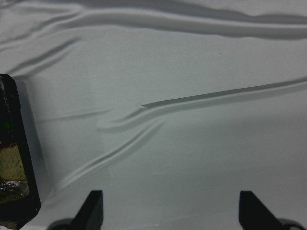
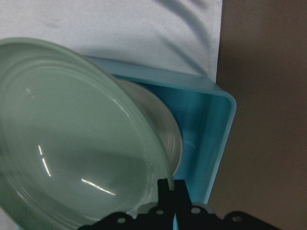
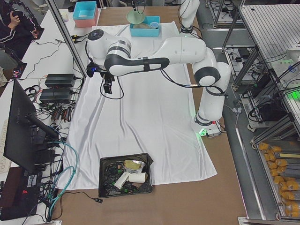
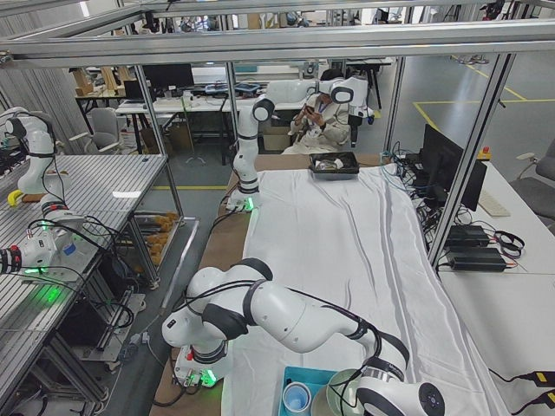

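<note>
A pale green plate [image 2: 76, 134] fills much of the right wrist view, its rim between the fingers of my right gripper, over a blue bin [image 2: 206, 143] that holds another round dish [image 2: 163, 124] and, in the camera right view, a light cup [image 4: 297, 399]. My left gripper hangs open over the white cloth [image 1: 192, 153], with nothing between its fingers. A black tray [image 3: 108, 187] with sponge, wrappers and white rolls lies at the other end of the cloth.
A monitor [image 3: 21, 131], power boxes [image 3: 58, 79] and cables line one side of the cloth. Metal frame posts and a slatted bench [image 3: 267, 33] stand on the other side. The middle of the cloth is clear.
</note>
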